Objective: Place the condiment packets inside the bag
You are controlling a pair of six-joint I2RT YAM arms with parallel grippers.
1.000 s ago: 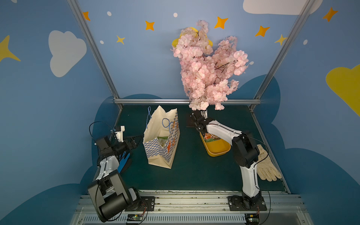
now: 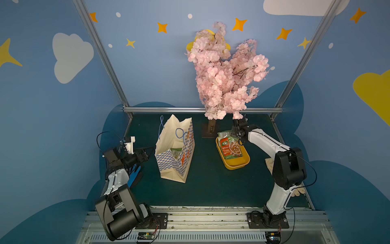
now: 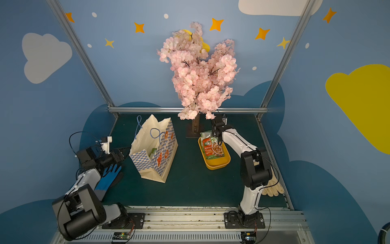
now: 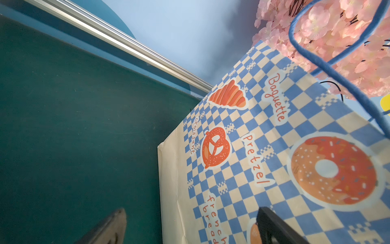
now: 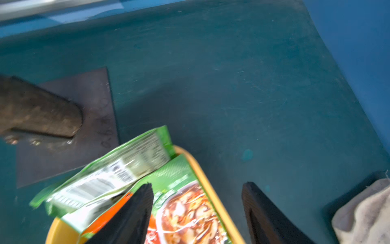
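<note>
In the top left view the paper bag [image 2: 174, 148] stands upright with its mouth open, and a green packet [image 2: 176, 153] shows inside it. Right of it, the yellow tray [image 2: 236, 163] holds condiment packets. A red and green packet [image 2: 230, 147] lies on top; behind it a second packet [image 5: 109, 174] with a barcode leans at the tray's far end. My right gripper hovers above that end, fingers parted, holding nothing. My left gripper stands open by the bag's left side, nothing between its fingers.
The blossom tree's base plate [image 5: 93, 118] stands just behind the tray. A blue glove [image 3: 106, 179] lies by the left arm, a cream glove [image 3: 273, 185] at the right edge. Bare table separates bag and tray.
My right gripper has moved right from the tray's far left corner, uncovering the packets in the tray. The left arm and the bag look unmoved.
</note>
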